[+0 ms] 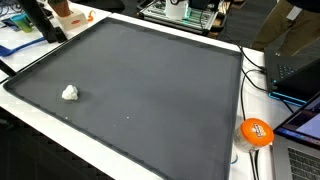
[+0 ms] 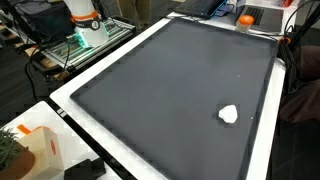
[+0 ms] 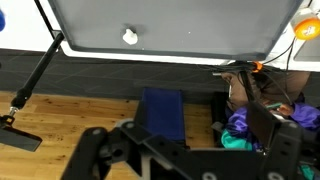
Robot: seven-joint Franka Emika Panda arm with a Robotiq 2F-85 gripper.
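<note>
A small white lump [image 1: 69, 93], its kind unclear, shows over the grey, dark-rimmed board [image 1: 140, 85] toward the left in exterior view 1. In exterior view 2 the same white lump [image 2: 228, 114] appears in the right half. The wrist view has the white lump [image 3: 130, 36] near the board's edge, at upper left. My gripper fills the bottom of that view, its dark fingers wide apart with nothing between them. It is well away from the lump in that picture. Neither exterior view shows the gripper.
An orange-topped container [image 1: 254, 134] stands on the white table beside the board, close to a laptop [image 1: 290, 82] and cables. The wrist view takes in wooden floor [image 3: 80, 155] and a dark blue panel [image 3: 163, 112]. Most of the board is bare.
</note>
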